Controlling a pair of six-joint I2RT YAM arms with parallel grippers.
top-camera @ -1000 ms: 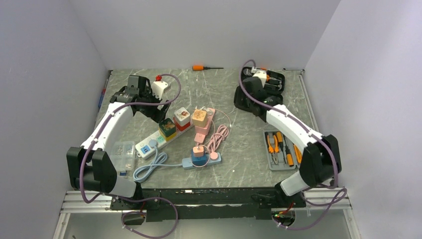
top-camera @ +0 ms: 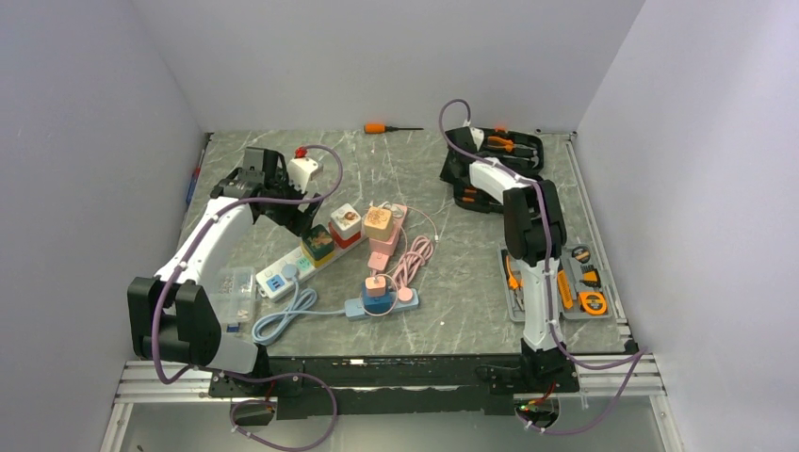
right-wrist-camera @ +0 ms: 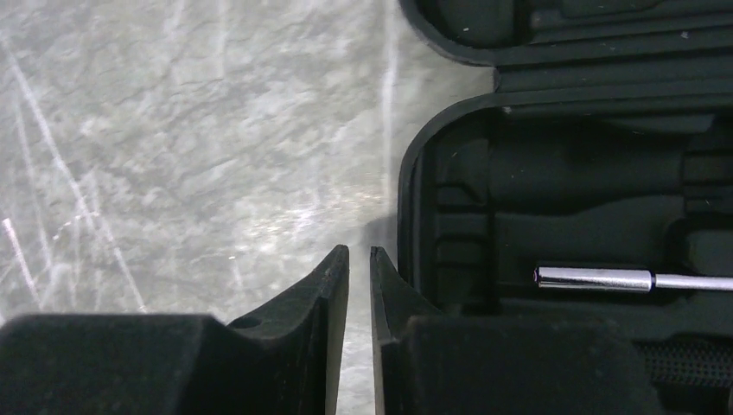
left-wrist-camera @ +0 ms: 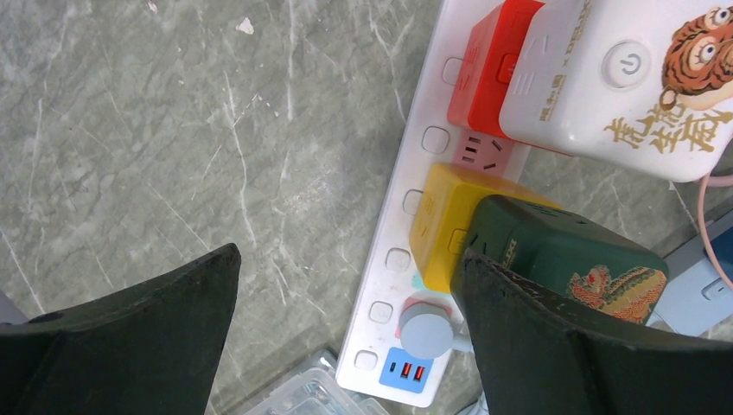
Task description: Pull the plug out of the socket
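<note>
The white power strip point(left-wrist-camera: 389, 259) lies diagonally left of centre, carrying a green-and-yellow plug point(top-camera: 317, 240), a red-and-white plug point(top-camera: 345, 219) and a round plug point(left-wrist-camera: 425, 333). My left gripper stands open above it, the green-and-yellow plug near its right finger. A pink strip point(top-camera: 385, 246) and a blue strip point(top-camera: 356, 309) with plugs lie alongside. My right gripper is shut at the left edge of the black tool case point(right-wrist-camera: 588, 216) at the back right; whether anything is between its fingertips is not clear.
A grey tool tray point(top-camera: 584, 311) lies at the front right, a clear box point(top-camera: 231, 292) at the front left, a screwdriver point(top-camera: 375, 128) at the back. The table is clear between the pink strip and the tool tray.
My right arm has swung inward from the right and straightened toward the back, its gripper now over the tool case's left side. The left arm has barely moved; the plugs look unchanged.
</note>
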